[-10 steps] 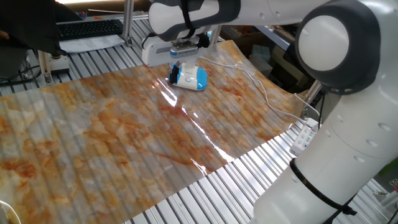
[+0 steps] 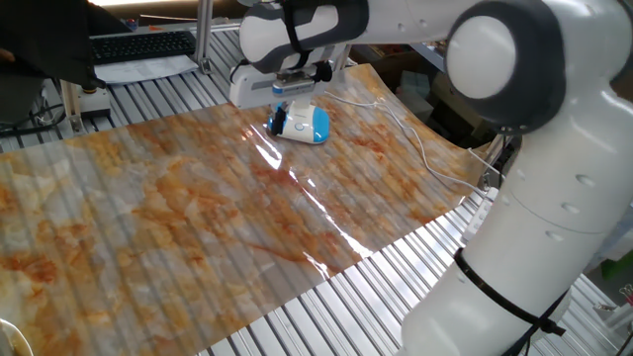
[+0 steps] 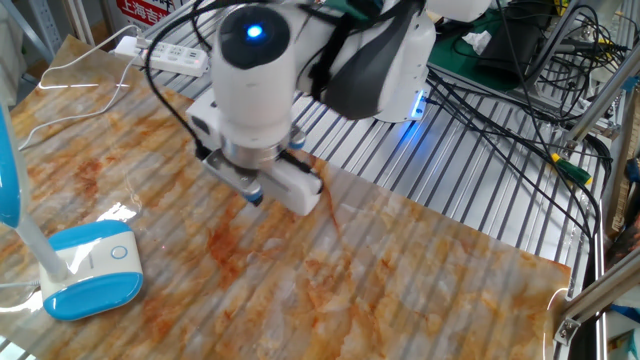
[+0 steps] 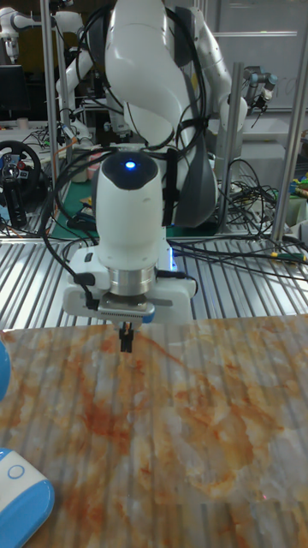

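Note:
A white and blue desk lamp stands on the marbled sheet; its base [image 3: 92, 265] lies at the left in exterior view 2, and part of it [image 4: 20, 493] shows at the lower left of exterior view 3. My gripper [image 4: 126, 347] points down above the sheet near its robot-side edge, its two black fingers close together and nothing visible between them. In exterior view 1 the gripper [image 2: 278, 123] overlaps the lamp base [image 2: 307, 125], but the other views show a clear gap between them. The hand hides the fingers in exterior view 2.
The marbled sheet [image 2: 148, 237] is mostly bare, with wide free room. A white cable [image 2: 420, 148] runs along one side to a power strip [image 3: 165, 55]. A keyboard [image 2: 143, 45] and metal posts stand beyond. Black cables [image 3: 520, 150] crowd the table's edge.
The hand has shifted slightly to the right in exterior view 1. The arm's elbow has moved a little to the left and now covers more of the power strip. The lamp has stayed put.

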